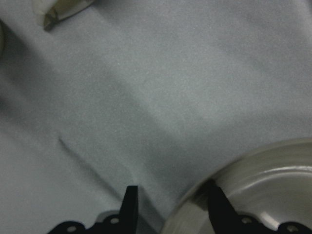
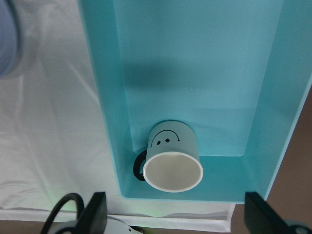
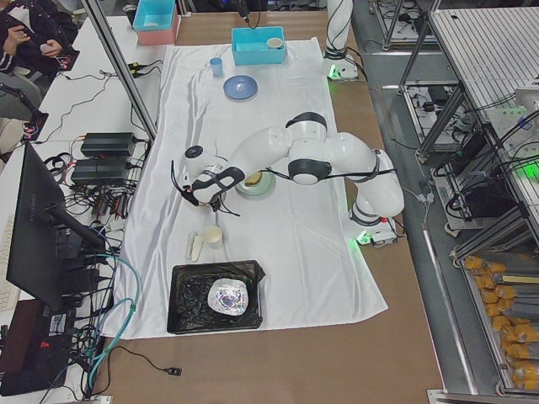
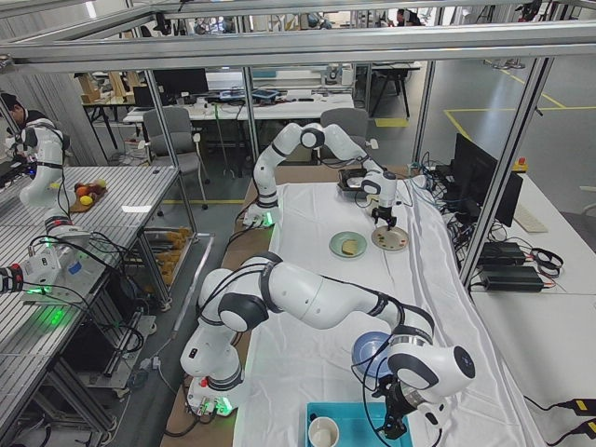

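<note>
My left gripper is open, low at the rim of a pale plate [image 1: 263, 175], one finger over the rim; the plate's rim is between the fingers. In the camera right view that plate [image 4: 391, 240] is beside a green plate [image 4: 348, 237] holding a yellowish item. My right gripper stands open above a turquoise bin [image 2: 190, 73]. A white smiley mug [image 2: 180, 141] with a dark handle sits in the bin's lower part, apart from the fingers.
A blue plate [image 3: 240, 87] and small blue cup [image 3: 216, 66] stand near the bin. A black tray [image 3: 194, 295] with a foil item, a cream cup [image 3: 212, 238] and pale pieces [image 3: 194, 247] lie at the other end. The cloth between is largely clear.
</note>
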